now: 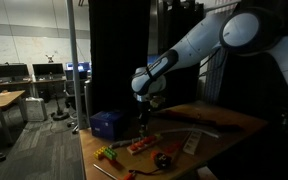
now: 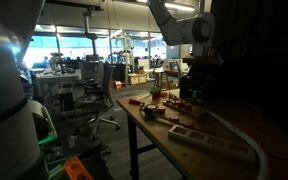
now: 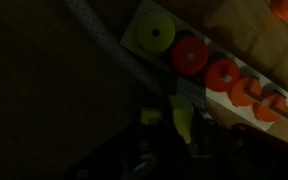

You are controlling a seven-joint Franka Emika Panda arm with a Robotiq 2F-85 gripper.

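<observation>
A pale board [image 3: 149, 58] carries a row of round pieces, one yellow-green [image 3: 155, 32] and several orange-red [image 3: 190, 55], across the top right of the wrist view. Low over the table, beside that board, my gripper is shut on a small yellow-green piece [image 3: 182, 116]. Darkness hides most of the fingers and the piece's full shape. In exterior view 1 the gripper [image 1: 144, 108] hangs just behind the board [image 1: 143, 145], its tips barely visible against the black curtain.
A blue box [image 1: 108, 124] stands left of the gripper. Green and yellow blocks [image 1: 106, 153], a red coiled thing [image 1: 163, 160] and a white strip [image 1: 192, 143] lie near the front. A grey hose [image 2: 246, 138] curves across the table.
</observation>
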